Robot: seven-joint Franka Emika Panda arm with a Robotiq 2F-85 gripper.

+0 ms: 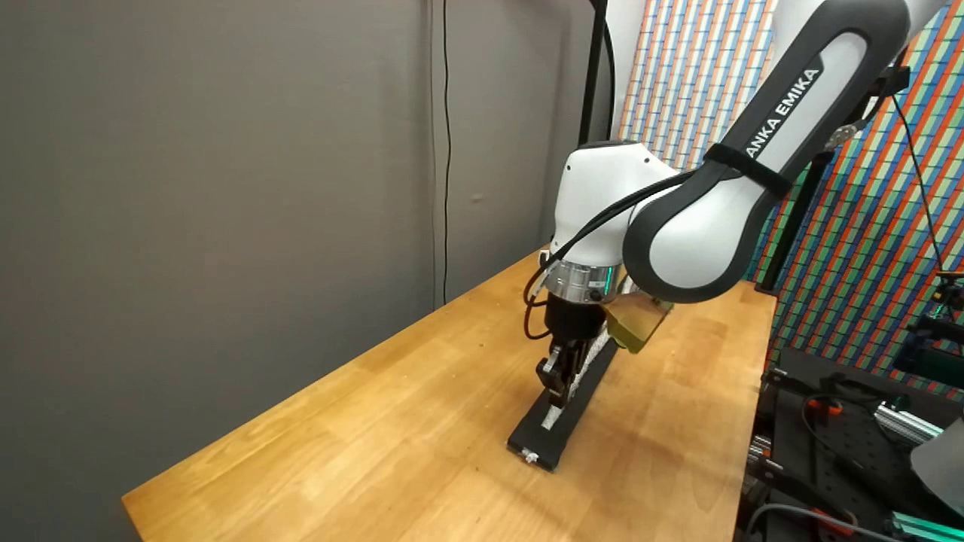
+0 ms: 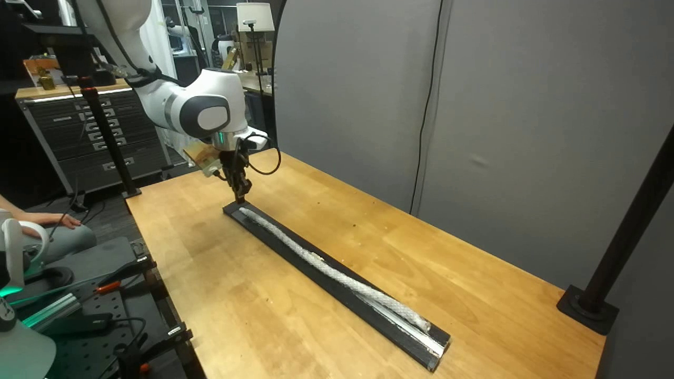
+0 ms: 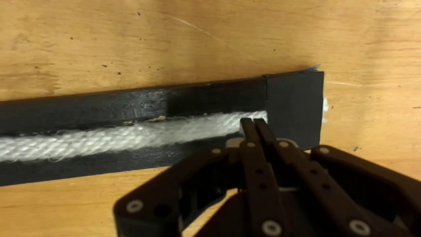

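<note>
A long black channel lies on the table, and a white braided rope runs along it. In exterior view 2 the rope's near end lies along one side of the silvery groove, partly out of it. At the channel's other end, a black cap covers the rope's tip. My gripper is shut over the rope beside this cap, its fingertips together with nothing showing between them. Whether the fingertips touch the rope is hard to tell. In exterior view 1 the gripper points down at the channel.
The wooden table is clear around the channel. A grey wall borders one long side. A black post stands at the table's edge, and equipment sits off the opposite side.
</note>
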